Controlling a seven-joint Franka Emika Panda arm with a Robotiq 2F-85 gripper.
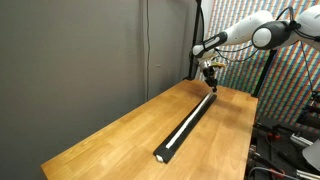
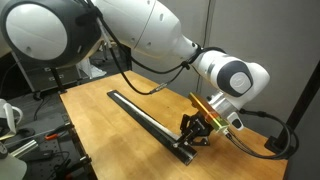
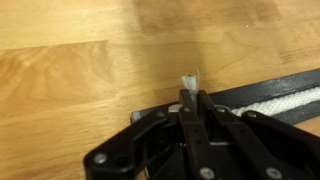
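A long black channel lies on the wooden table, with a white rope stretched along it. At the far end of the channel in exterior view 1, my gripper is low over the table, close to the rope's end. In the wrist view, the gripper is shut on the rope, whose pale tip pokes out past the fingers. Further right, more of the white rope rests in the black channel. The gripper hides the stretch between. Exterior view 2 shows the gripper over the channel's near end.
Bare wooden table spreads on both sides of the channel. A grey wall panel stands along one side. Cables hang from the arm. Another dark device sits at the right edge.
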